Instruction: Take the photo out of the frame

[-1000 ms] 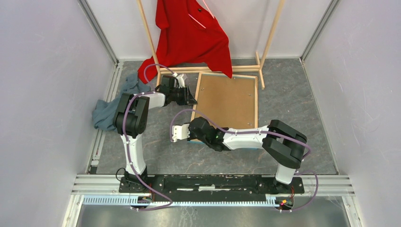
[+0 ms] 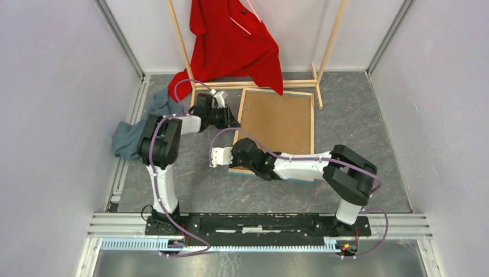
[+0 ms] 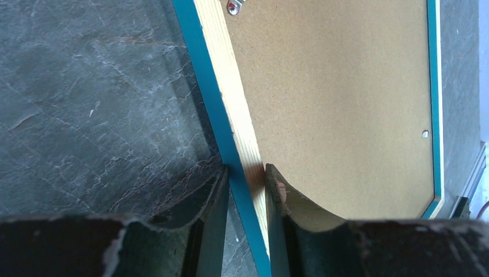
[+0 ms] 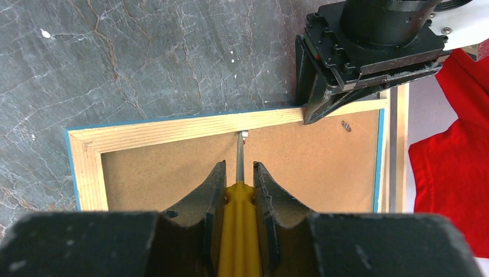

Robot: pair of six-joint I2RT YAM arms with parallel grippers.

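The photo frame (image 2: 311, 115) lies back-up on the floor, its brown backing board (image 2: 277, 121) showing, with small metal tabs (image 3: 235, 7) along the edge. My left gripper is at the frame's left rail, fingertips on either side of the wooden strip with its blue edge. My right gripper is shut on a yellow-handled tool (image 4: 237, 231), whose thin blade reaches a tab (image 4: 245, 135) at the inner edge of that same rail.
A red garment (image 2: 230, 40) hangs on a wooden stand (image 2: 331, 34) behind the frame. A blue-grey cloth (image 2: 130, 138) lies at the left. Bare floor is free to the right.
The right arm has shifted slightly toward the back along the left rail. The left arm has barely moved.
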